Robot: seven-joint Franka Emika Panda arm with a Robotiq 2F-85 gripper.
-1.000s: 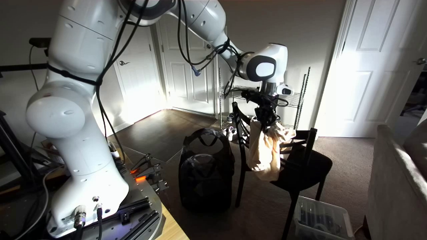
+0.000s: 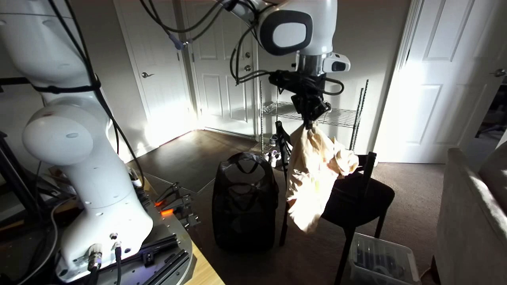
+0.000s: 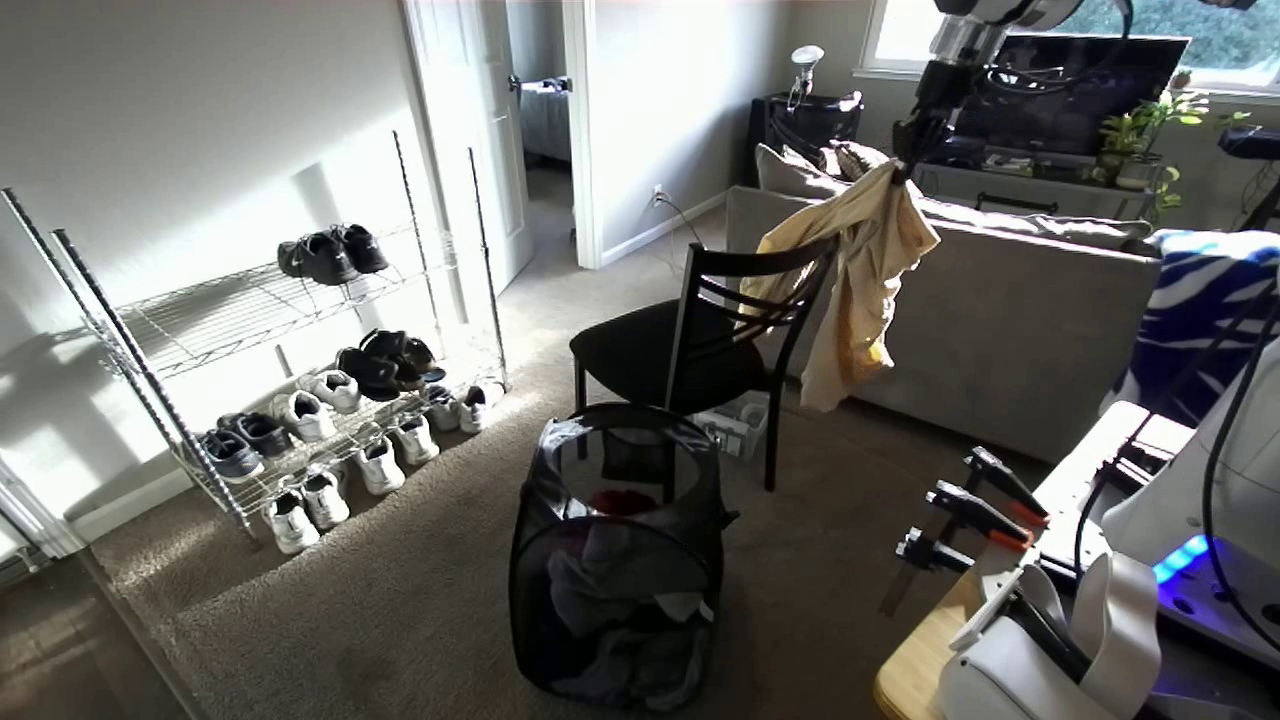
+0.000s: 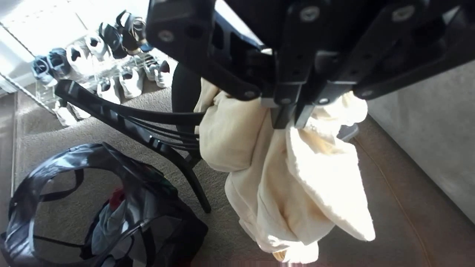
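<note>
A cream-coloured cloth garment [image 2: 311,175] hangs from my gripper [image 2: 309,124], which is shut on its upper part. In the second exterior view the garment [image 3: 873,282] drapes down on the near side of the black chair [image 3: 758,282], and part of it still shows behind the top of the backrest. The wrist view has bunched folds of the cloth [image 4: 285,187] right below the fingertips [image 4: 281,118]. A black mesh hamper [image 3: 618,540] stands on the floor beside the chair, with grey clothes and something red inside.
A wire shoe rack [image 3: 300,324] holding several shoes lines the wall. The grey couch [image 3: 1032,324] lies behind the chair, and a clear plastic bin [image 2: 382,259] sits near the chair. Clamps [image 3: 978,510] stick out from the table edge. Carpet between rack and hamper is clear.
My gripper has risen and moved slightly left in the first exterior view, lifting the garment. The cloth, earlier bunched at the chair's backrest, now hangs longer and lower below the fingers.
</note>
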